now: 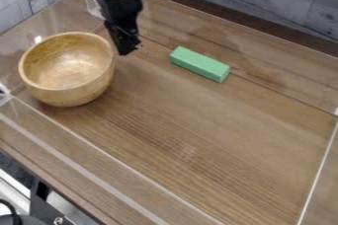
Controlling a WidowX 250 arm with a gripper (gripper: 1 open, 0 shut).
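Note:
My gripper is at the upper left on a black arm reaching down from the top, just to the right of the rim of a wooden bowl. Whether it is open or shut I cannot tell. A green block lies alone on the wooden table, to the right of the gripper.
The front and right of the table are clear. A dark panelled wall runs along the back right.

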